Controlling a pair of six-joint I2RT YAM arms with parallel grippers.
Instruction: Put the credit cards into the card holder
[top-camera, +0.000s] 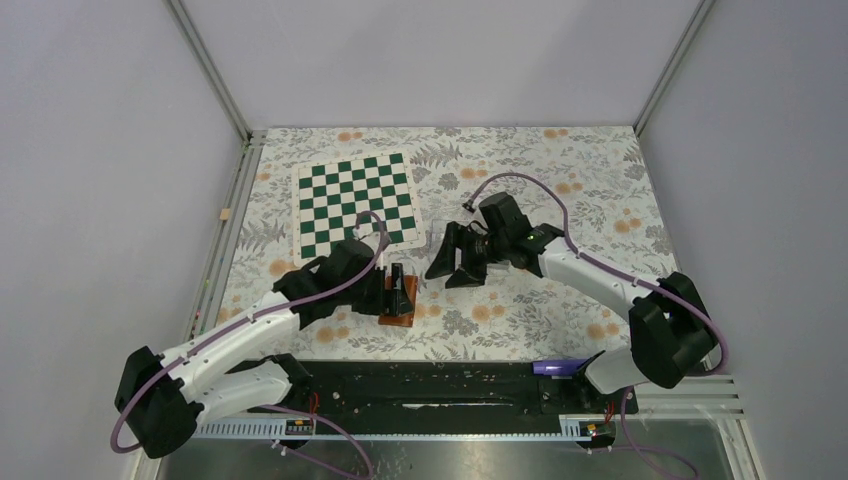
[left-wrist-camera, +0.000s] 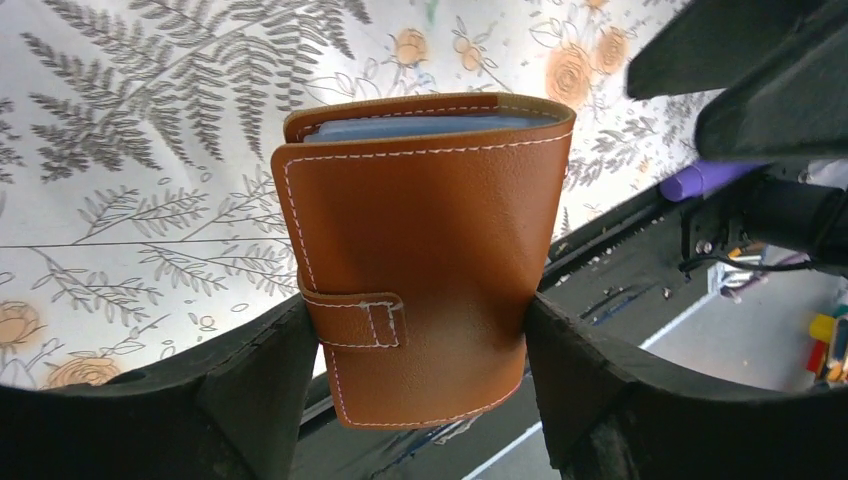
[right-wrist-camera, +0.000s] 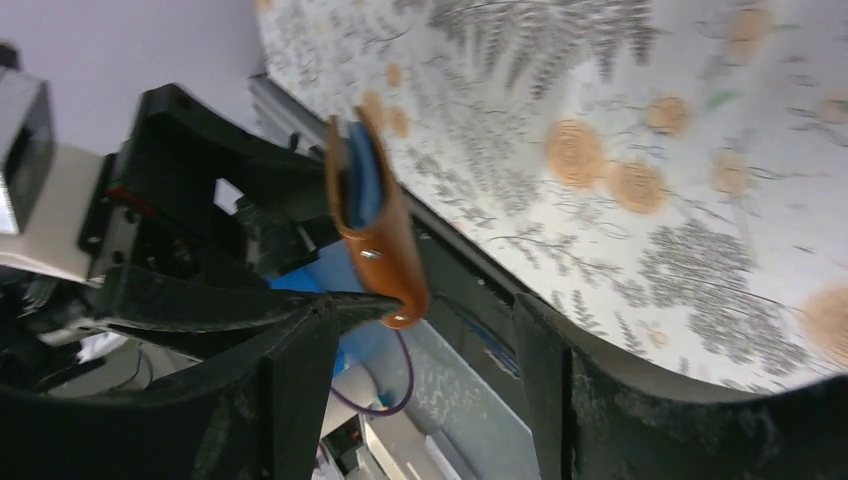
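Note:
A brown leather card holder (left-wrist-camera: 420, 240), its clasp strap at the side and blue-grey sleeves showing at the top edge, is raised in my left gripper, which is shut on it. It also shows edge-on in the right wrist view (right-wrist-camera: 390, 250). My right gripper (top-camera: 455, 255) stands open a short way to the right of the holder, with nothing between its fingers. Loose credit cards cannot be made out clearly.
A green-and-white checkerboard mat (top-camera: 350, 190) lies at the back left. A clear tray (top-camera: 436, 235) sits at the middle, partly behind the right arm. The flowered mat is otherwise largely clear.

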